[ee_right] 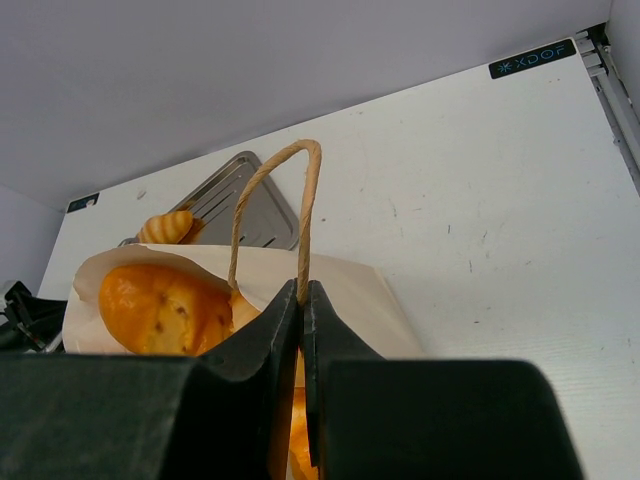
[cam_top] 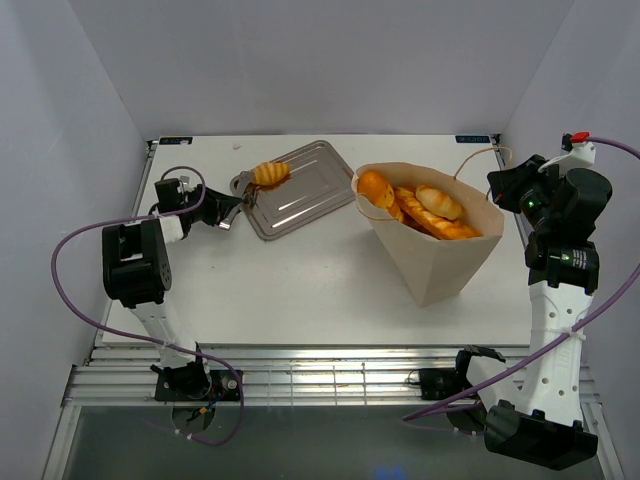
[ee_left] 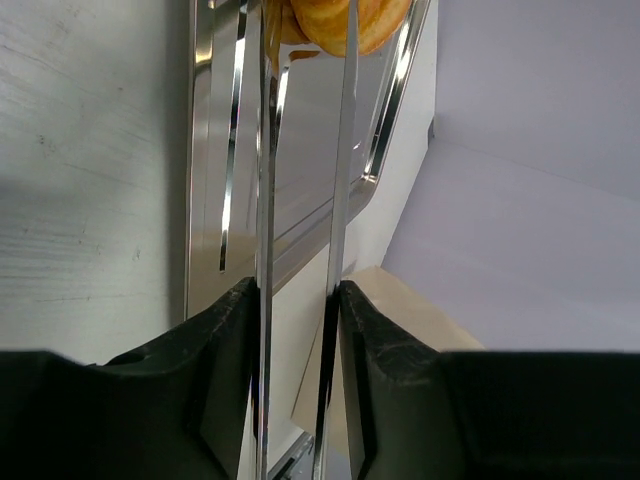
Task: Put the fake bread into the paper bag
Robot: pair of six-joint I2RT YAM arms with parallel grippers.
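Observation:
A ridged golden fake bread (cam_top: 271,173) lies at the left end of a grey metal tray (cam_top: 335,155). My left gripper (cam_top: 222,209) has its fingers against the two long metal arms of a pair of tongs (ee_left: 342,160), whose tips reach the bread's near end; a firm grip on the bread cannot be made out. The paper bag (cam_top: 430,262) stands to the right, open at the top, with several fake breads (cam_top: 428,212) inside. Shut on the bag's twisted paper handle (ee_right: 308,190), my right gripper holds it at the bag's right side.
White table (cam_top: 290,290) lies bare in front of the tray and left of the bag. The bag's tall left wall rises close to the tray's right end. Grey walls enclose the sides and back.

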